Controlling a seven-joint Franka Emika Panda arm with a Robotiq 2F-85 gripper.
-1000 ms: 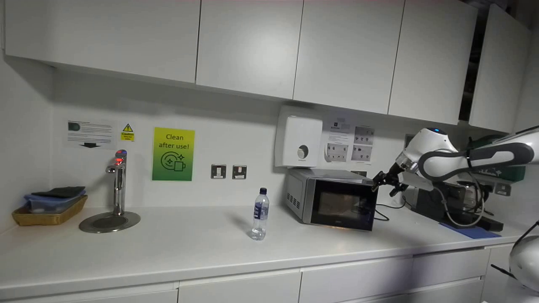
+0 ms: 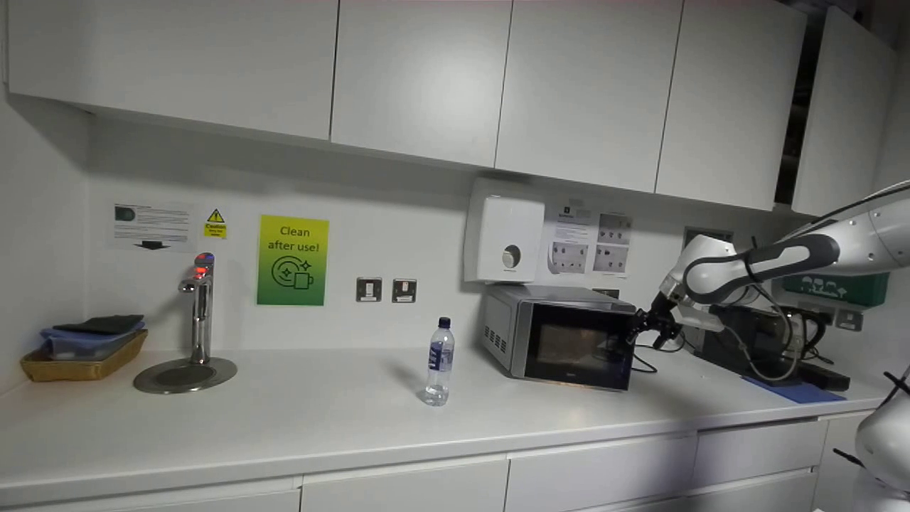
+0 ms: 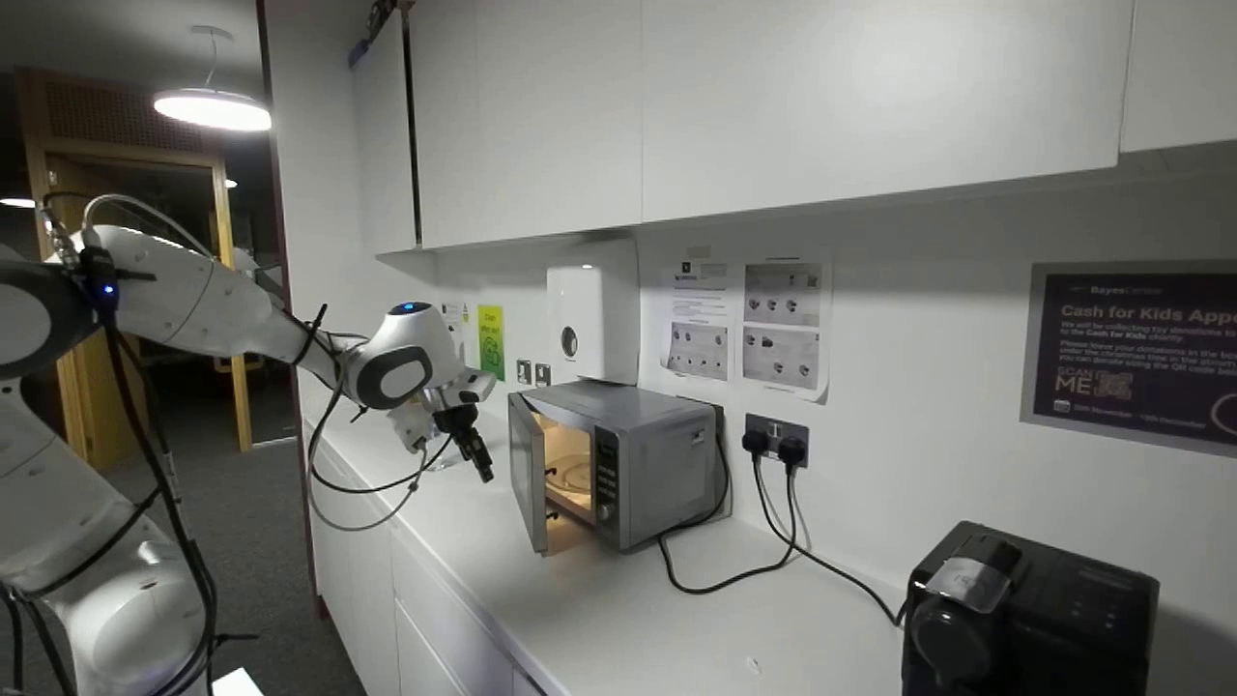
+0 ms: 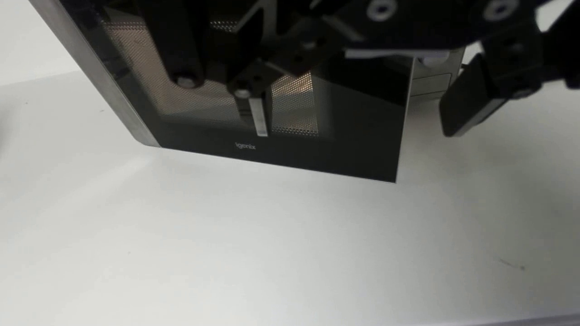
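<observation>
A silver microwave [image 3: 661, 452] stands on the counter, its door [image 3: 528, 470] partly open and its interior lit. My gripper [image 2: 648, 340] is at the door's free edge in the first exterior view. In the second exterior view, the gripper [image 3: 477, 464] is beside the open door. The wrist view shows my gripper open, its fingers [image 4: 259, 115] wide apart. One finger overlaps the dark door front [image 4: 353, 146], the other shows beyond the door's edge. Nothing is visibly clamped; whether a finger touches the door, I cannot tell.
A water bottle [image 2: 439, 367] stands upright left of the microwave. Further left are a tap [image 2: 201, 316] and a basket [image 2: 85, 363]. A black coffee machine [image 3: 1032, 615] and power cables [image 3: 725, 580] lie on the other side. Counter space in front of the microwave is clear.
My gripper has moved down a little beside the door's edge, and the arm has shifted slightly left in the first exterior view. The microwave door and the bottle look unmoved.
</observation>
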